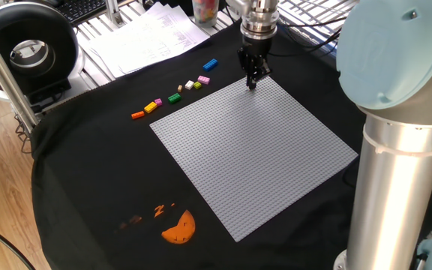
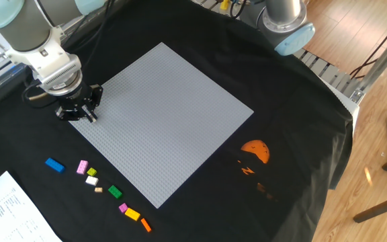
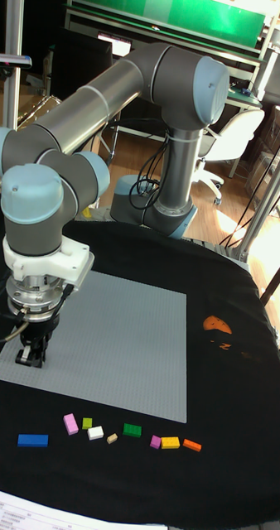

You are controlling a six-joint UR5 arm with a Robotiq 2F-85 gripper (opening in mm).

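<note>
A large grey studded baseplate (image 1: 253,157) lies flat on the black cloth, bare of bricks wherever it shows. My gripper (image 1: 252,84) points down at the plate's far corner in exterior view 1. Exterior view 2 has the gripper (image 2: 87,115) over the left corner, its tips at or just above the studs. In exterior view 3 the gripper (image 3: 30,357) is low over the plate's left side. Its dark fingers are small and close together, with a pale patch between them; whether that is a held piece or part of the gripper cannot be told.
Loose bricks lie in a row beside the plate: blue (image 2: 55,165), pink (image 2: 82,167), lime, white (image 2: 92,180), tan, green (image 2: 115,191), purple, yellow (image 2: 132,214) and orange (image 2: 146,225). Papers (image 1: 148,37) lie beyond them. The cloth near the orange print (image 1: 179,227) is clear.
</note>
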